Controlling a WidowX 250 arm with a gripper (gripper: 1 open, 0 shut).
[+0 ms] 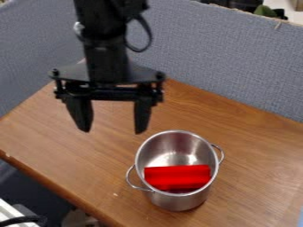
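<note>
My black gripper (112, 115) hangs over the left-middle of the table with its two fingers apart and nothing between them. To its lower right stands a steel pot (175, 145) with two wire handles, and a red rectangular block (175, 177) lies inside it.
The wooden table (243, 115) is clear to the right and behind the pot. Grey padded walls (213, 49) bound it at the back and left. Some black and white hardware sits at the lower left edge.
</note>
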